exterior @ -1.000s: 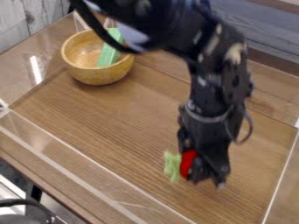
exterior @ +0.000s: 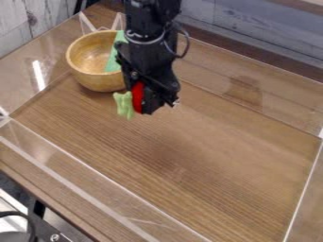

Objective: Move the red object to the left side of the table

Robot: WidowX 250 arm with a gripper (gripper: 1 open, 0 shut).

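Note:
The red object [exterior: 138,95], with a pale green part [exterior: 123,104] at its left, is held up by my gripper [exterior: 136,100] in the upper left of the camera view. My gripper is shut on it, and its dark fingers partly hide the red surface. Both appear just in front and to the right of the bowl; how high they are above the table [exterior: 177,161] is hard to tell.
A tan bowl [exterior: 83,66] stands at the back left, with a green block [exterior: 115,55] in it, partly hidden by the arm. Low walls border the table. The middle, front and right of the tabletop are bare.
From the front right, my gripper has travelled left and toward the back with the red object in it. The bowl has stayed in place.

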